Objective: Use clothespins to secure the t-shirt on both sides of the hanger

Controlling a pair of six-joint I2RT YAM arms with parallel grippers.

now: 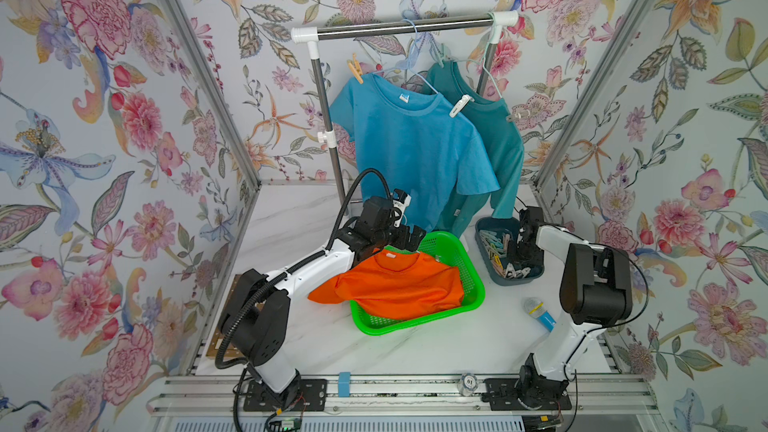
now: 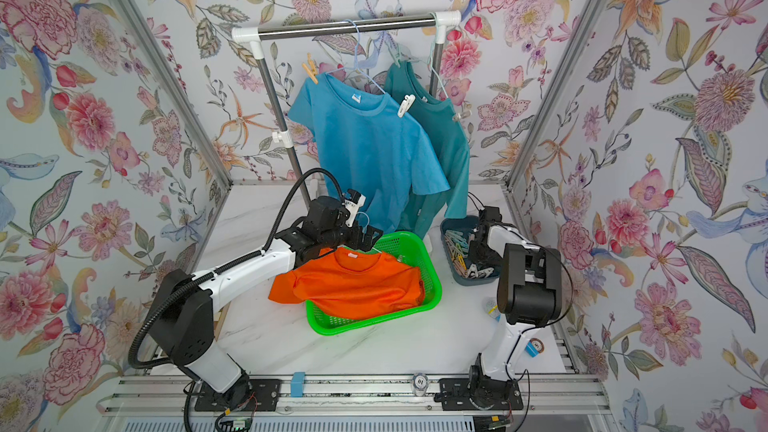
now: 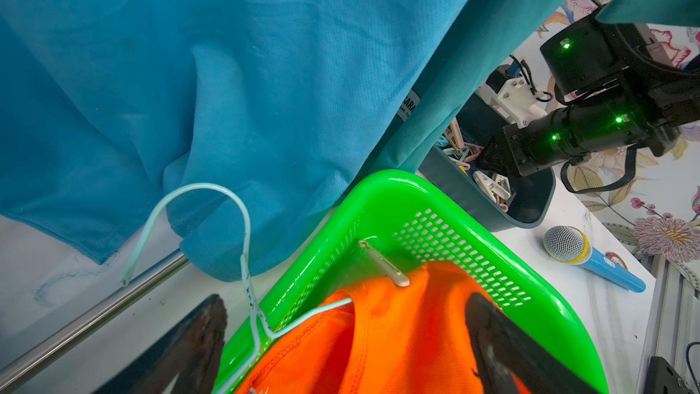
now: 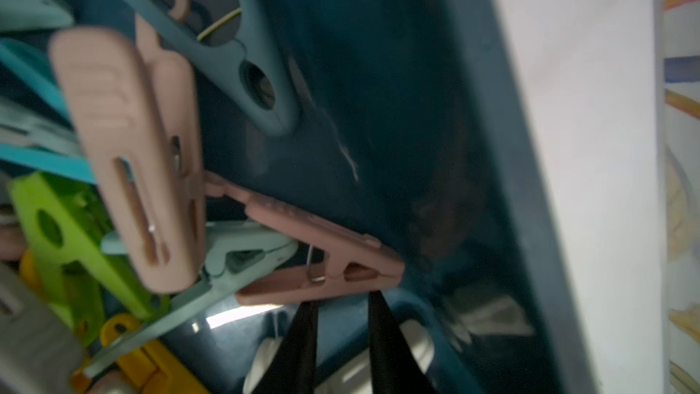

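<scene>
An orange t-shirt (image 1: 400, 288) lies in the green basket (image 1: 472, 288); in the left wrist view a pale hanger (image 3: 246, 240) and a light clothespin (image 3: 382, 261) rest on it. My left gripper is open above them with nothing held. My right gripper is inside the dark bin (image 4: 481, 138), fingers slightly apart, just below a pink clothespin (image 4: 321, 233); whether it touches one is unclear. Other clothespins in several colours lie around it.
Blue (image 1: 408, 144) and teal (image 1: 496, 144) shirts hang with clothespins from the rack (image 1: 368, 28) behind the basket. A blue microphone (image 3: 612, 270) lies right of the basket.
</scene>
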